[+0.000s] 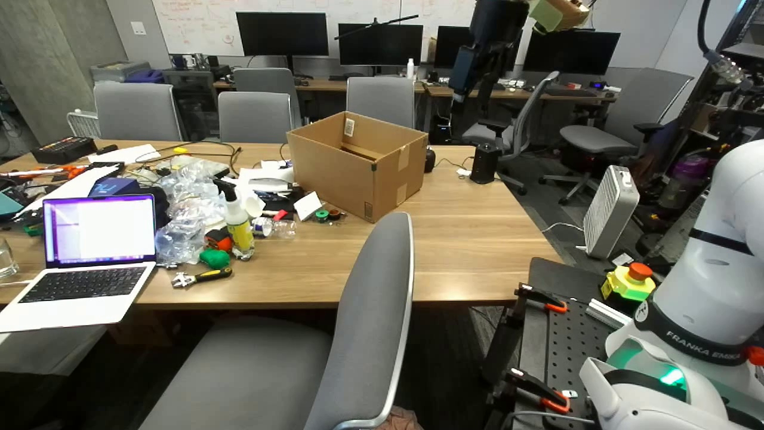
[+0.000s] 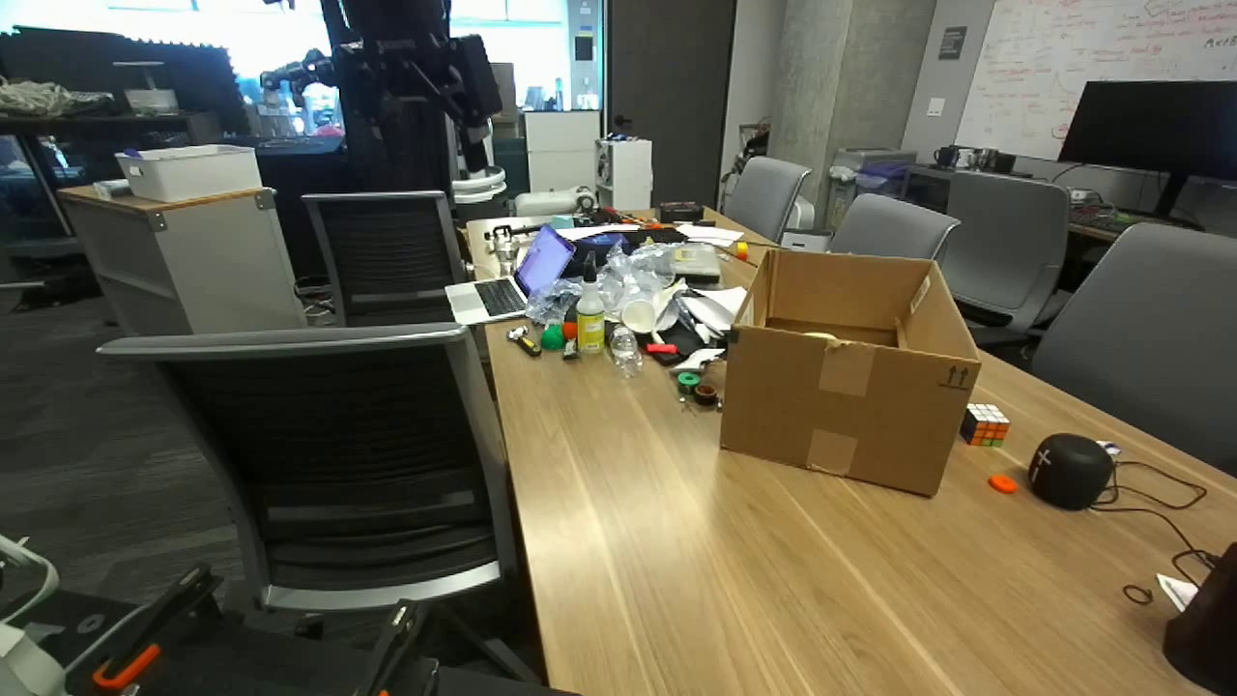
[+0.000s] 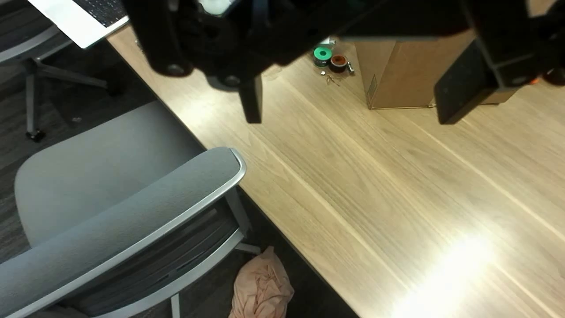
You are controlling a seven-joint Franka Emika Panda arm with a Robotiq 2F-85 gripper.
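Note:
My gripper is open in the wrist view, its two dark fingers wide apart with tabletop and a lower corner of the cardboard box showing between them. In exterior view 1 the gripper [image 1: 469, 107] hangs high above the right part of the table, clear of everything on it. An open-topped cardboard box [image 1: 336, 168] stands upright on the wooden table [image 1: 458, 251]. Exterior view 2 shows the box [image 2: 841, 406] from another side; something pale peeks up inside, mostly hidden by the wall. Beyond the fingers in the wrist view, a lower part of the box [image 3: 408, 74] shows.
Left of the box lie a spray bottle [image 1: 240, 222], a laptop [image 1: 86, 286], clear plastic wrap and tools. A Rubik's cube [image 2: 984, 424] and a black speaker [image 2: 1069, 471] sit on its other side. A grey chair [image 1: 365, 322] stands against the front edge. The table's front right part is clear.

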